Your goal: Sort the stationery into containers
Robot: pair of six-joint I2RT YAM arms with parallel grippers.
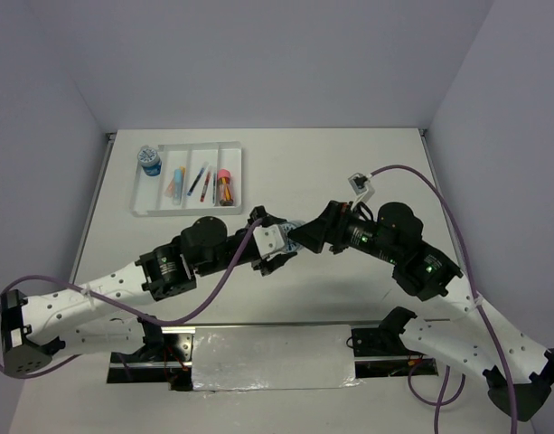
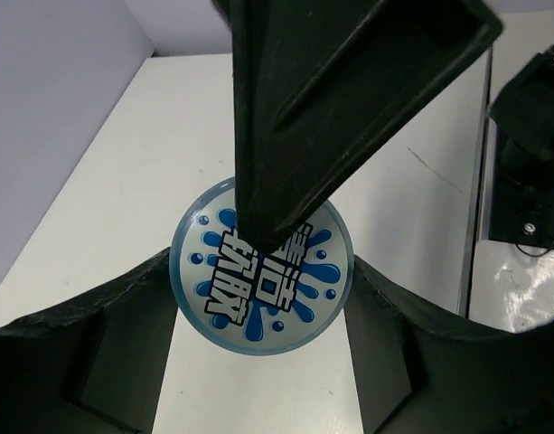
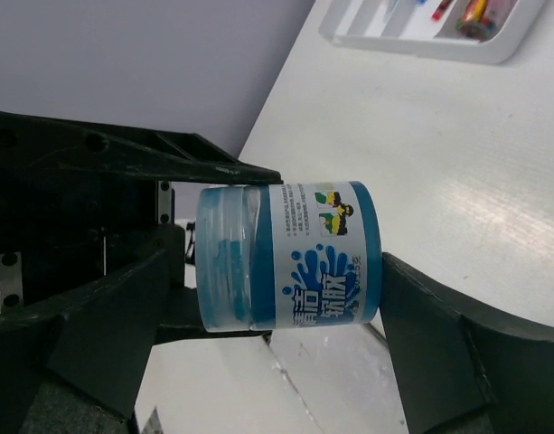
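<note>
A blue jar (image 3: pixel 322 258) with a printed white label hangs above the table, its round lid (image 2: pixel 218 289) facing the left wrist camera. My left gripper is shut on it, one finger on each side. The right gripper stands open around the same jar; its right finger (image 3: pixel 439 316) comes right up to the label side. One dark right-gripper finger crosses before the lid in the left wrist view. In the top view the white compartment tray (image 1: pixel 168 213) holds a similar jar (image 1: pixel 149 161), pens (image 1: pixel 198 177) and a red-capped bottle (image 1: pixel 225 187).
Both arms meet over the middle of the table (image 1: pixel 331 163). Bare tabletop lies to the right of the tray and behind the arms. Grey walls stand at the back and sides.
</note>
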